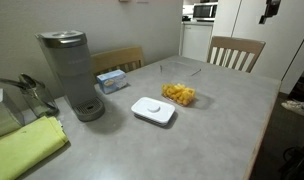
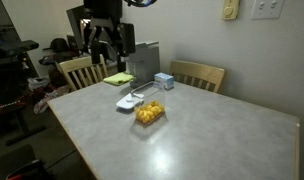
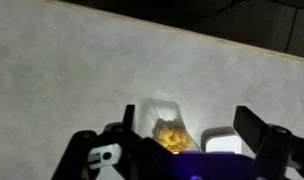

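Note:
A clear plastic container (image 2: 158, 97) with yellow pieces (image 2: 149, 113) in it stands on the table. In exterior view 1 the yellow pieces (image 1: 178, 94) show near the middle. Beside them lies a low white rectangular box or lid (image 1: 154, 110), which the wrist view shows too (image 3: 224, 144). High above the table, my gripper (image 2: 108, 62) hangs well clear of everything. Its fingers are wide apart in the wrist view, and the gripper is open with nothing between them. The container appears between and below the fingers there.
A tall grey machine (image 1: 72, 70) stands by the wall, with a blue-white box (image 1: 112, 81) near it and a yellow-green cloth (image 1: 28, 145) in front. Wooden chairs (image 1: 236, 53) border the table. Much of the grey tabletop (image 2: 212, 125) is bare.

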